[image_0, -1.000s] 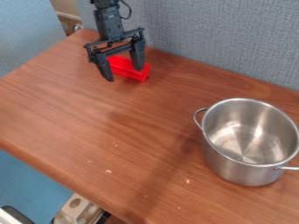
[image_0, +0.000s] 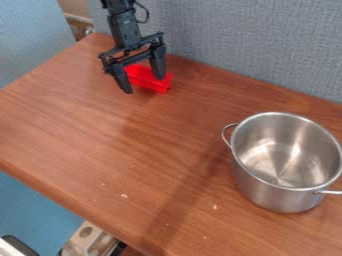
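My black gripper (image_0: 142, 71) is at the back left of the wooden table (image_0: 147, 150), its two fingers spread open around a red block (image_0: 150, 84). The block lies on the table near the back wall, partly hidden by the fingers. Whether the fingers touch it I cannot tell.
A steel pot (image_0: 283, 160) with handles stands at the right side of the table. Grey padded walls border the back. The middle and front of the table are clear; the table's left edge drops to a blue area.
The gripper has shifted very slightly; the block and pot look unchanged.
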